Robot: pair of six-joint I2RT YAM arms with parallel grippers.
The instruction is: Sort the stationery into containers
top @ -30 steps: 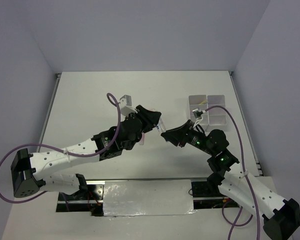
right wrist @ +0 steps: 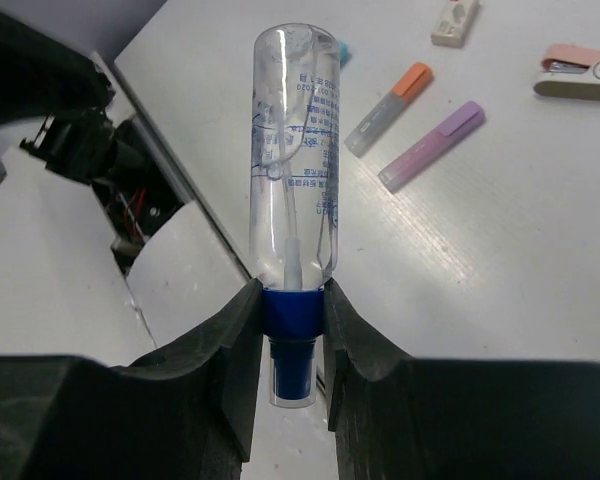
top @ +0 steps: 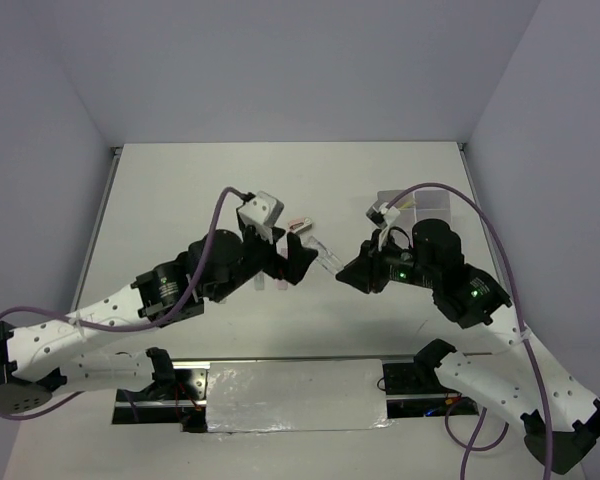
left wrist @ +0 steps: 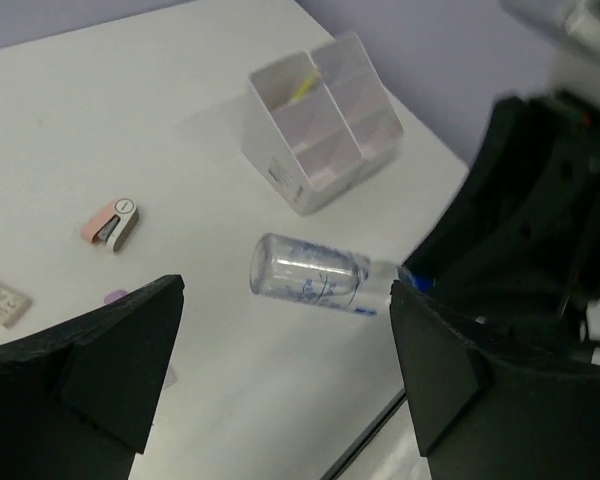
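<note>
A clear bottle with a blue collar (right wrist: 295, 170) is held by my right gripper, which is shut on its blue end. In the left wrist view the same bottle (left wrist: 315, 275) points away from the right arm. My left gripper stands open, apart from the bottle, nothing between its fingers. An orange-capped marker (right wrist: 390, 108) and a purple-capped marker (right wrist: 433, 146) lie side by side on the table. Beyond them are a white eraser-like block (right wrist: 455, 20) and a pink-and-white stapler (right wrist: 578, 72). The divided container (left wrist: 320, 125) has a yellow item (left wrist: 305, 86) in one compartment.
In the top view the container (top: 448, 208) stands at the table's right side, past the right arm. The far part of the white table (top: 210, 170) is clear. Both grippers are close together over the middle. A small blue item (right wrist: 343, 52) shows behind the bottle.
My left gripper was at the bottle; it has opened and drawn back to the left. The bottle stays with my right gripper, which has shifted slightly right.
</note>
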